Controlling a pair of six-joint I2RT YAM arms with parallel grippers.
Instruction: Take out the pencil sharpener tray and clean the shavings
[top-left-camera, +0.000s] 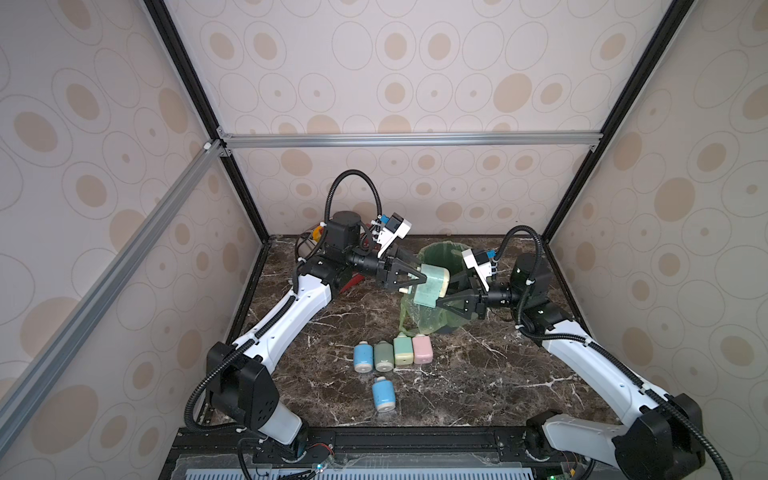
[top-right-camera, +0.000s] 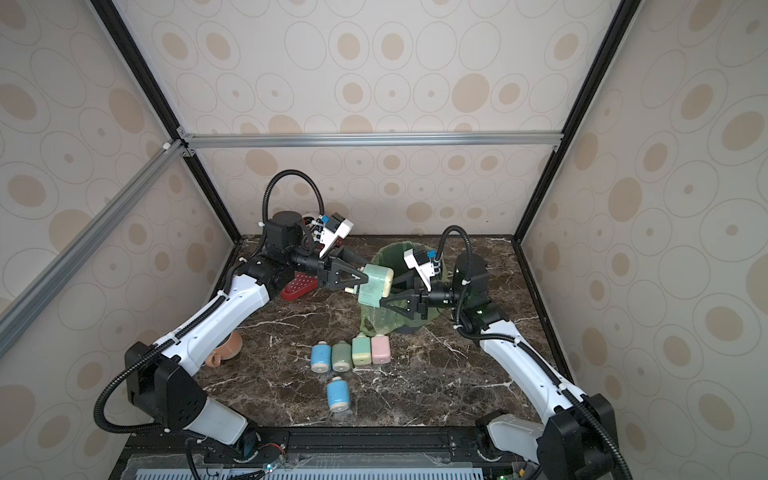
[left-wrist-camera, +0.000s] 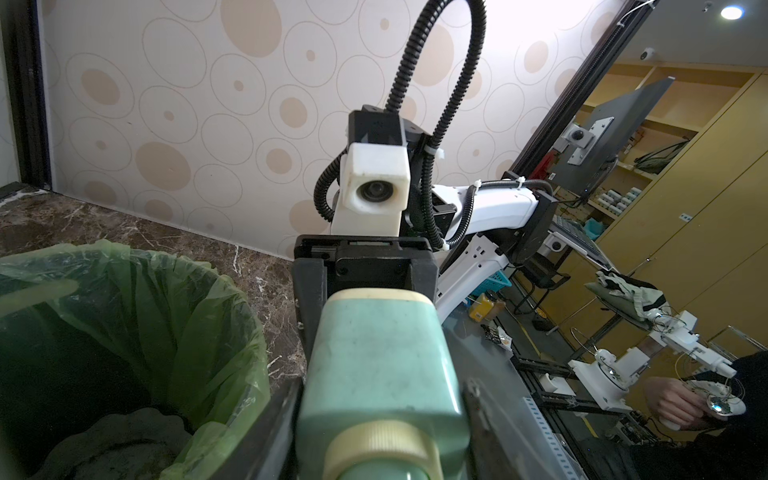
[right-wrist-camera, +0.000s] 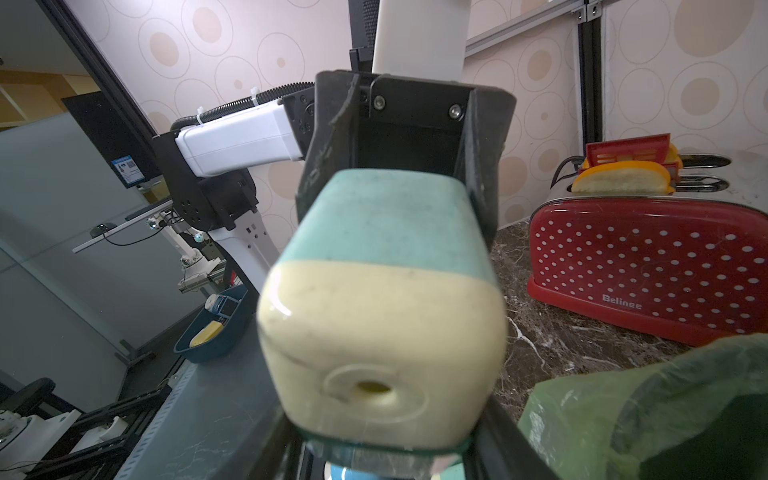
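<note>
A mint pencil sharpener (top-left-camera: 430, 280) with a cream end is held in the air between both grippers, over the front of a bin (top-right-camera: 386, 318) lined with green plastic. My left gripper (top-left-camera: 412, 276) is shut on it from the left, and my right gripper (top-left-camera: 452, 301) is shut on it from the right. In the right wrist view, the sharpener's cream end (right-wrist-camera: 382, 328) with its hole faces the camera, and a clear part shows beneath it. Whether it holds shavings cannot be told.
Blue, grey-green, green and pink sharpeners (top-right-camera: 361, 349) stand in a row at the front, with another blue one (top-right-camera: 338, 393) nearer. A red toaster (right-wrist-camera: 640, 264) sits at the back left, a peach object (top-right-camera: 228, 345) at the left. The right front of the table is clear.
</note>
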